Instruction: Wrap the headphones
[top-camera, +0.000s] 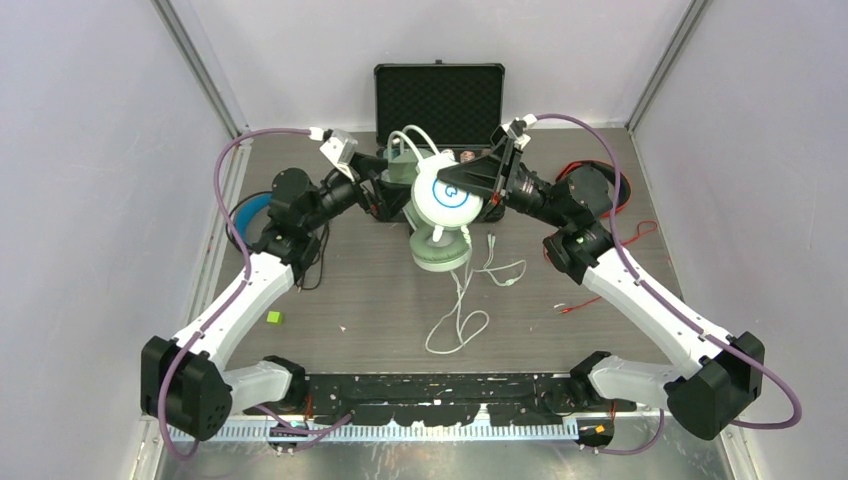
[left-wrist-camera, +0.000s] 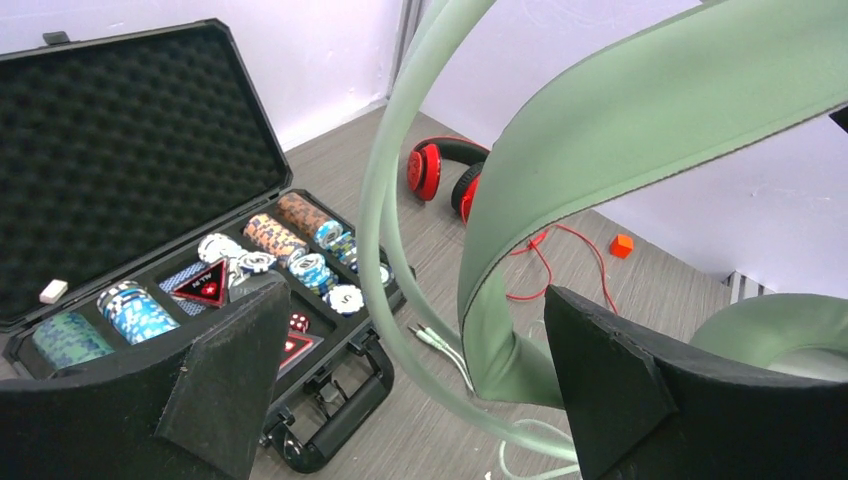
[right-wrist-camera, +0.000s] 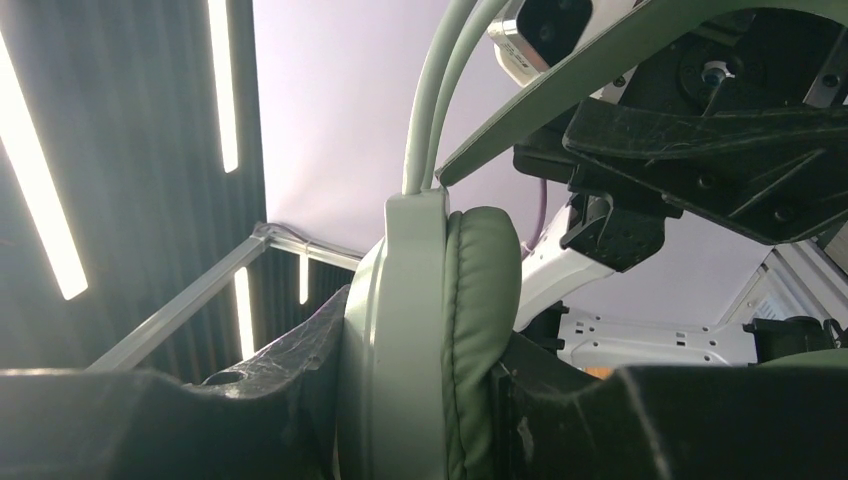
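The white-and-mint headphones (top-camera: 445, 200) hang above the table's middle, my right gripper (top-camera: 470, 176) shut on an ear cup, whose padded side (right-wrist-camera: 480, 300) shows in the right wrist view. Their cable (top-camera: 455, 310) trails onto the table in loose loops. My left gripper (top-camera: 385, 195) is open beside the headband at the left; in the left wrist view the padded band (left-wrist-camera: 600, 140) and thin arches stand between and beyond its fingers.
An open black case (top-camera: 438, 105) of poker chips lies behind. Red headphones (left-wrist-camera: 425, 170) with a red cable lie at the right, a blue coiled item (top-camera: 250, 215) and green cube (top-camera: 274, 318) at the left.
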